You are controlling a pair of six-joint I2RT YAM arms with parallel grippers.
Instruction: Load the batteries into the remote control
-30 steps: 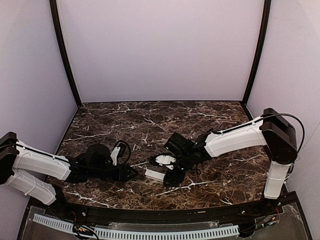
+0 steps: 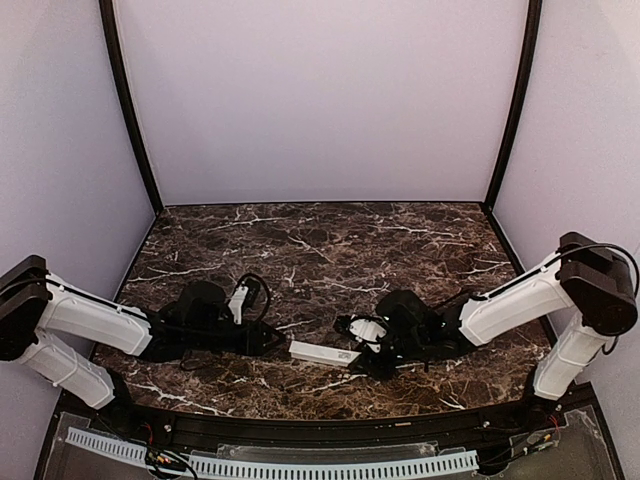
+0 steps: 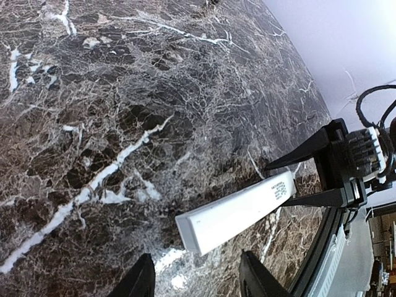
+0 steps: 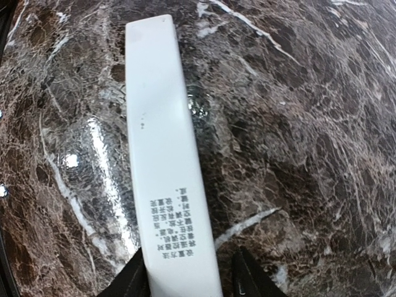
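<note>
A white remote control [image 2: 320,354] lies on the marble table between my grippers, printed text on its upper face [image 4: 164,148]. In the left wrist view the remote [image 3: 232,213] runs diagonally; my left gripper stands open just before its near end, nothing between its fingers. My right gripper is at the printed end, part open, its fingertips on either side of the remote; whether they touch it I cannot tell. I see no batteries.
The marble tabletop [image 2: 320,250] is clear behind the arms. Pale walls stand at the sides and back, and the table's front edge runs close below the remote.
My right arm has moved right and lower, to the remote's right end, uncovering more of it in the top view.
</note>
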